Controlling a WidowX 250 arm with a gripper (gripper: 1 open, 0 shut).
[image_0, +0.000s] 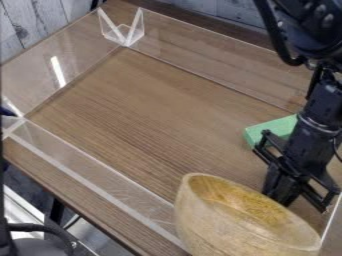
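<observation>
My gripper (283, 182) is at the right, pointing down just behind a large pale wooden bowl (234, 225) at the bottom right. Its fingers are close together near the bowl's back rim; I see nothing clearly held between them. A green object (267, 131) lies behind the gripper, partly hidden by the arm.
The wooden tabletop (134, 110) is largely clear in the middle and back left. Clear plastic walls (94, 170) edge it, with a clear angular bracket (123, 30) at the back.
</observation>
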